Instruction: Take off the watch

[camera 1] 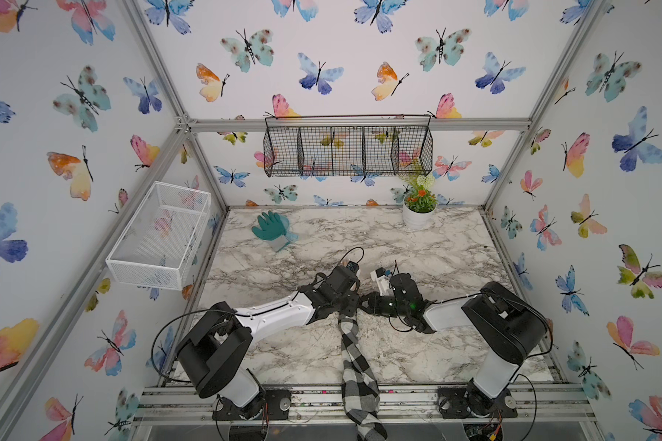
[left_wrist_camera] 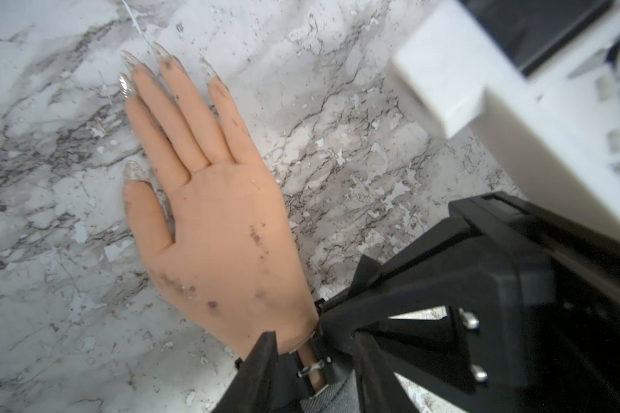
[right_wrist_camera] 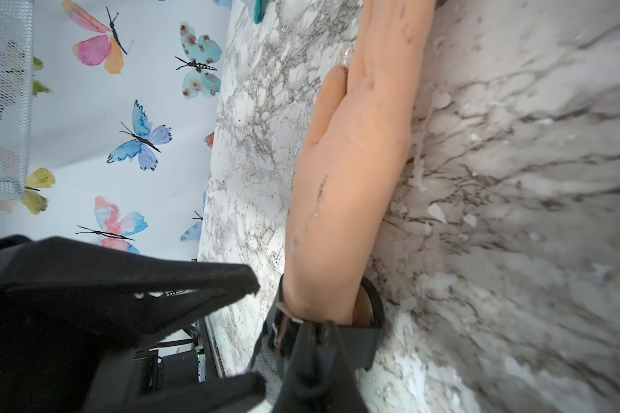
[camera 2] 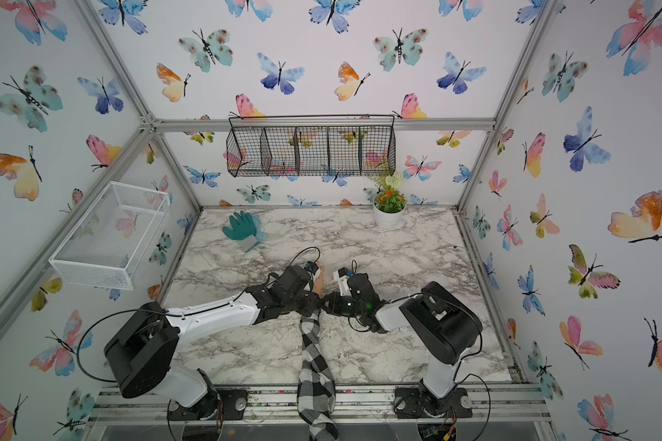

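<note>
A mannequin hand lies on the table, fingers pointing away, in a checked sleeve. Around its wrist is the black watch strap; a metal buckle shows on it in the left wrist view. My left gripper is open, its two fingers apart over the strap and buckle. From the right side, my right gripper reaches the wrist, fingertips together against the strap. Whether a thin bit of strap is between them, I cannot tell. No watch face shows.
A teal glove lies at the back left, and a potted plant stands at the back right. A white mesh basket hangs on the left, a wire rack on the back wall. Both grippers crowd the wrist; the table around is clear.
</note>
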